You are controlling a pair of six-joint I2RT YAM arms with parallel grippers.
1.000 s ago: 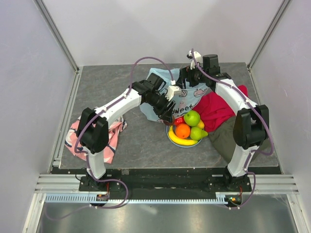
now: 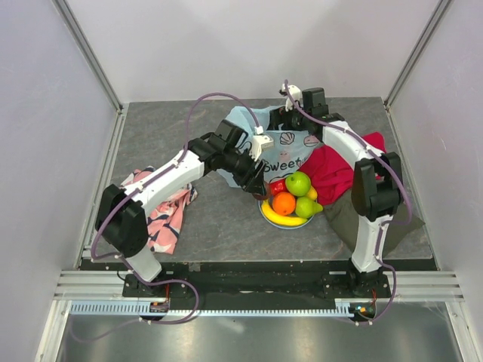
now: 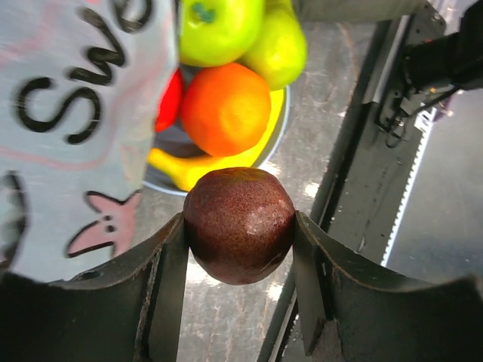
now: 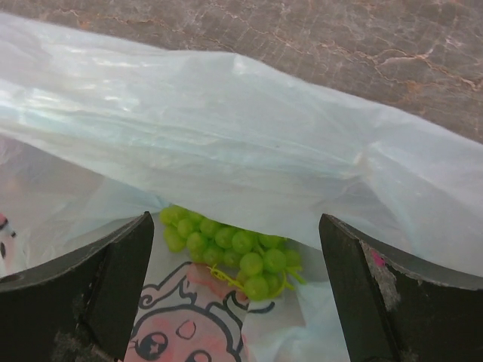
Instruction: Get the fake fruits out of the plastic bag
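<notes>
My left gripper [image 2: 255, 182] is shut on a dark red round fruit [image 3: 238, 225], held just left of the bowl [image 2: 290, 225]. The bowl holds a green apple [image 2: 298, 183], an orange [image 2: 284, 203], bananas [image 2: 284, 220], a pear [image 2: 307, 207] and a red fruit [image 2: 276, 187]. The pale blue printed plastic bag [image 2: 298, 151] lies behind. My right gripper stands open over the bag's mouth, with green grapes [image 4: 226, 246] visible inside between its fingers.
A pink striped cloth [image 2: 170, 219] lies at the left, a red cloth [image 2: 336, 173] and an olive cloth [image 2: 347, 230] at the right. The back left of the table is bare.
My left gripper, still holding the dark red fruit, has shifted slightly left. My right gripper has moved slightly left over the bag.
</notes>
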